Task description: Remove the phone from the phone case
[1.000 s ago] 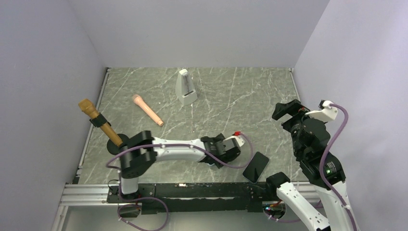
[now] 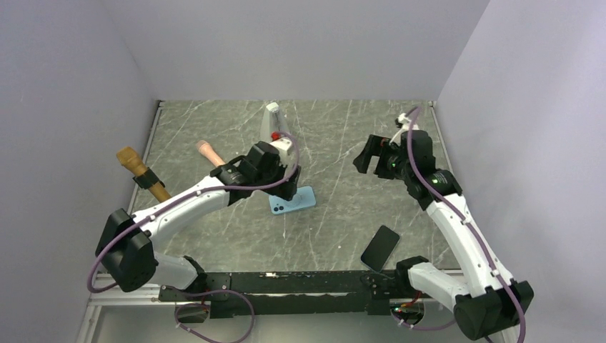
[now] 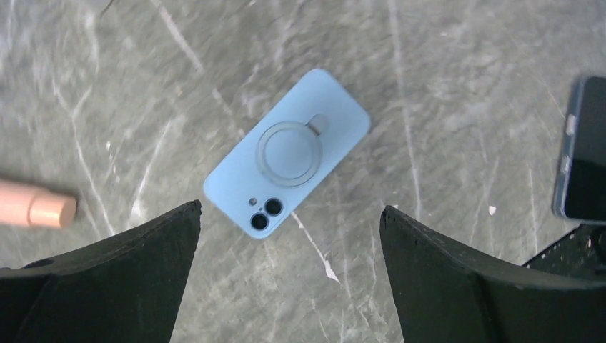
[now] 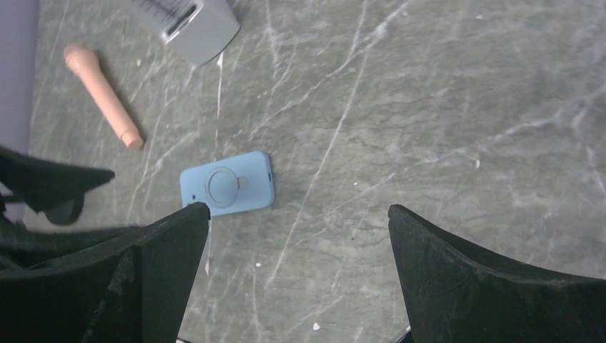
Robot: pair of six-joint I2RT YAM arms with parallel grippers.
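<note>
A light blue phone case (image 2: 292,203) with a ring on its back and camera openings lies flat on the table; whether a phone is inside I cannot tell. A black phone (image 2: 380,248) lies at the front right, also at the edge of the left wrist view (image 3: 582,153). My left gripper hangs open above the blue case, nothing between its fingers. My right gripper is open, raised over the right half of the table, nothing between its fingers.
A pink microphone-like object (image 2: 211,153) and a white metronome (image 2: 272,118) lie and stand at the back left. A brown post (image 2: 143,174) is at the left edge. The table (image 2: 357,121) is clear at the back right.
My left arm has moved up and back from the front middle, uncovering the blue case. My right arm has moved back and inward over the table.
</note>
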